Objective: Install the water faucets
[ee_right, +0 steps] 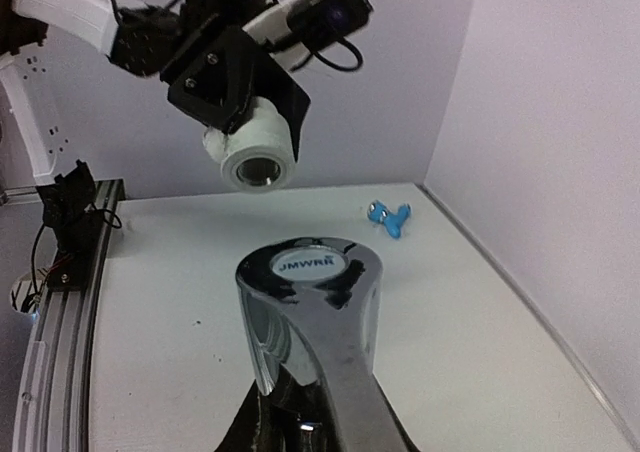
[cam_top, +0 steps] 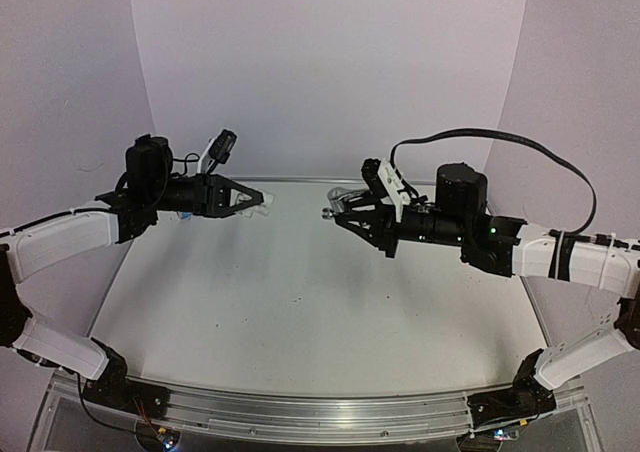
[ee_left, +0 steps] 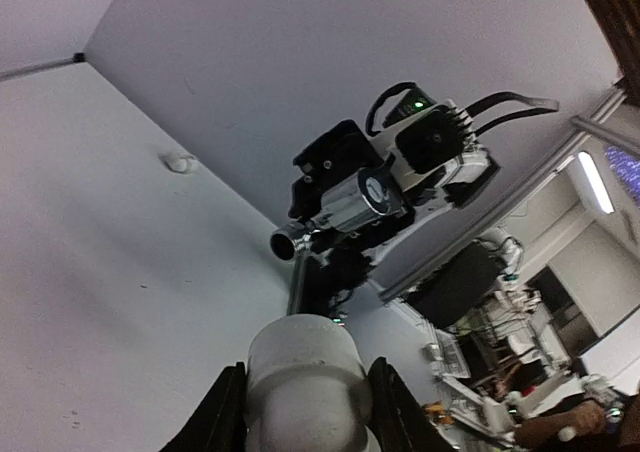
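Note:
A white pipe fitting [ee_left: 306, 387] with a round open end sits between the black fingers of my left gripper [cam_top: 257, 200], which is shut on it. In the right wrist view that fitting [ee_right: 262, 152] faces the camera with its opening. My right gripper [cam_top: 341, 215] is shut on a chrome faucet [ee_right: 312, 302], whose lettered cap shows close up. From the left wrist, the faucet's body [ee_left: 355, 202] appears with its round spout end. The two grippers face each other above the table, with a gap between fitting and faucet.
On the white table [cam_top: 300, 312] at the back left lies a blue valve handle [ee_right: 389, 218]. Another small white piece [ee_left: 180, 162] shows on the table in the left wrist view. The middle and front are clear, with walls on three sides.

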